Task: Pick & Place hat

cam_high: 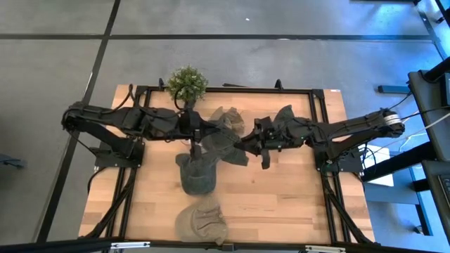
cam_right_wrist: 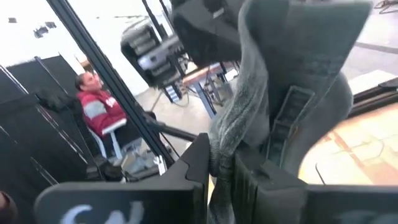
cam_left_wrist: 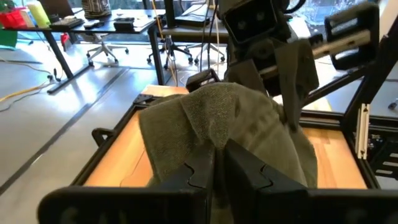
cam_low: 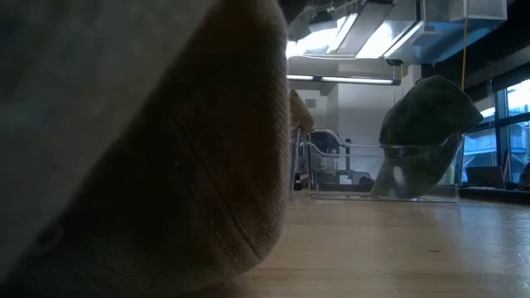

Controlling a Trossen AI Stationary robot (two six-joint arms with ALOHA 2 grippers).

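The dark green hat (cam_high: 226, 145) hangs between the two arms above the middle of the table. My right gripper is shut on a folded edge of it, with the strap side facing the camera in the right wrist view. From the other side, my left gripper also has its fingers closed on a fold of the hat's cloth. Both grippers are close together in the high view. Other hats are a dark green one (cam_high: 197, 173) on the table below, a tan one (cam_high: 229, 119) behind, and a beige one (cam_high: 202, 219) at the front.
A potted plant (cam_high: 187, 83) stands at the back left. In the low view a clear holder (cam_low: 339, 178) has a dark hat (cam_low: 431, 116) on it, and a brown hat (cam_low: 224, 149) blocks the left. The table's right half (cam_high: 271, 197) is bare at the front.
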